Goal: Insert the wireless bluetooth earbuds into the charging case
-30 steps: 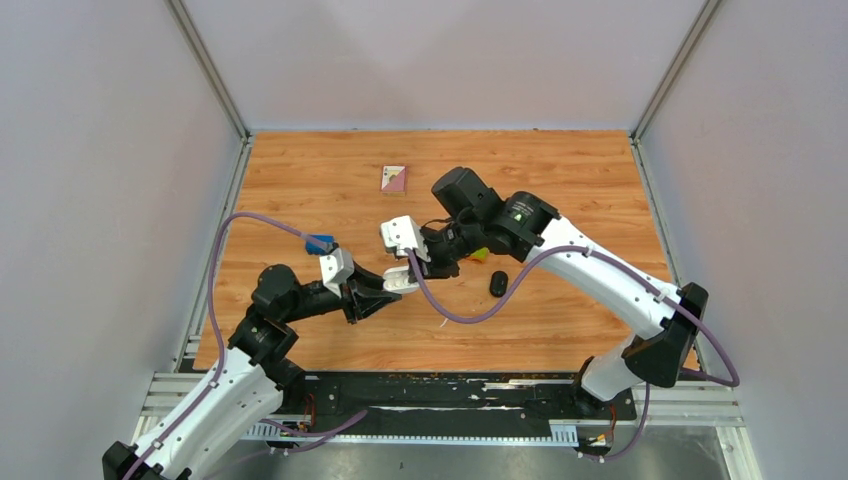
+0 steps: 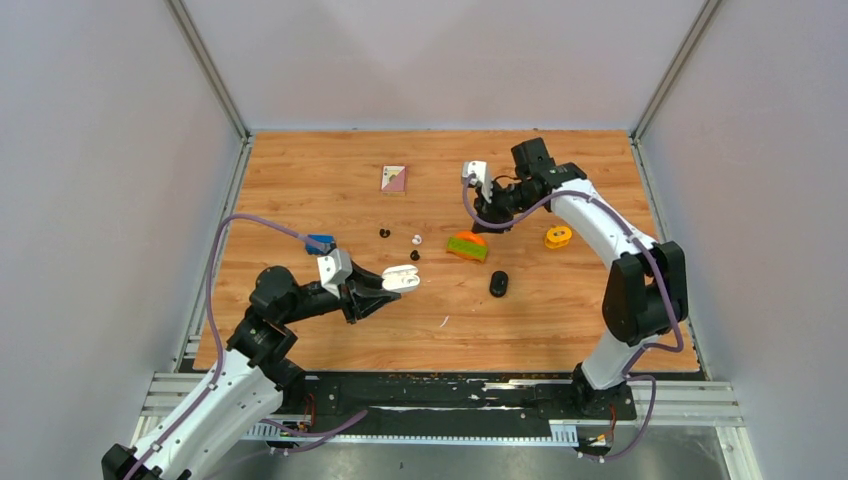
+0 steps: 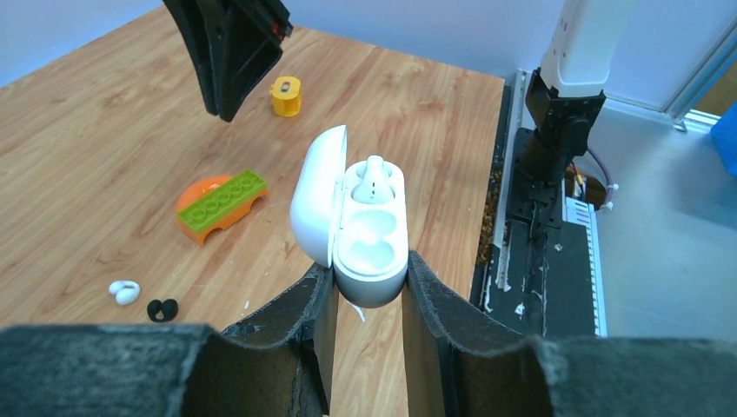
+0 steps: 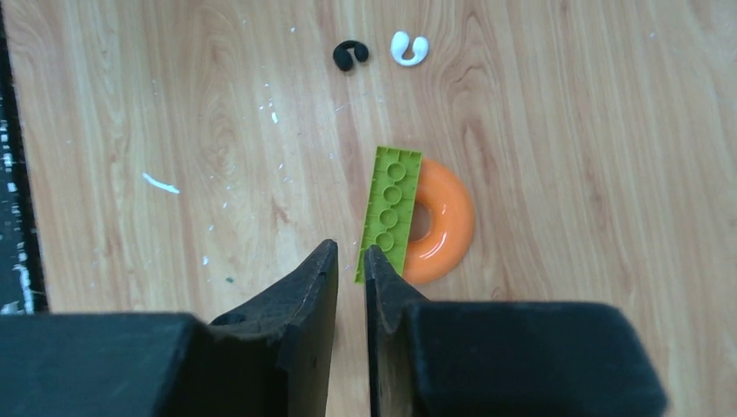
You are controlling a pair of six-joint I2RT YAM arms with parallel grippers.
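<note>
My left gripper is shut on the open white charging case [image 3: 371,234]; one white earbud [image 3: 375,182] stands in its upper slot, and the lower slot shows empty. My right gripper hovers high over the green-and-orange toy area, its fingers slightly apart with nothing seen between them. On the table lie a white earbud, or similar small white piece, and a black one [image 4: 350,55], with another small black one in the top view [image 2: 385,233].
A green block [image 2: 466,249] rests on an orange ring [image 4: 443,226]. A black oval object [image 2: 498,284], a yellow piece [image 2: 558,236], a blue object [image 2: 319,243] and a pink square [image 2: 393,179] are spread around. The front middle is mostly clear.
My right gripper has moved away from the case, back and to the right, uncovering the case and the small pieces in the top view. The left arm is still.
</note>
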